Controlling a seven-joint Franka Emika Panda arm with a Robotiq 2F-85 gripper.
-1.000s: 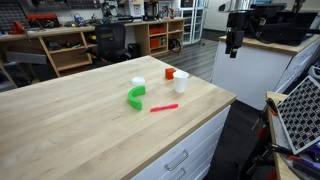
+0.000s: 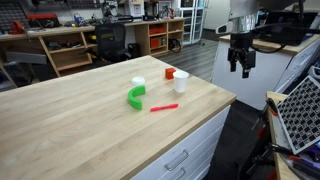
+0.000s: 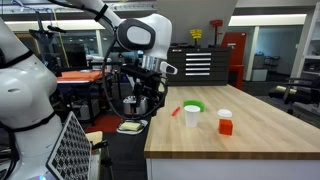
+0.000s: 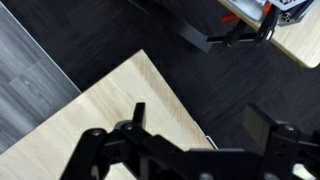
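Observation:
On the wooden table stands a white cup, with a small red block near it. A green curved piece and a thin red stick lie closer to the middle, and a white round item sits further back. My gripper hangs in the air off the table's end, apart from all of these, its fingers spread and empty. In the wrist view, the open gripper is above a bare table corner and dark floor; none of the objects shows there.
A black-and-white checkered board is beside the arm at the right. White drawers are under the table edge. Much of the tabletop is bare. Shelves and an office chair stand in the background.
My gripper has come down and slightly to the right in exterior view 1. It stays open, and the objects on the table have not moved.

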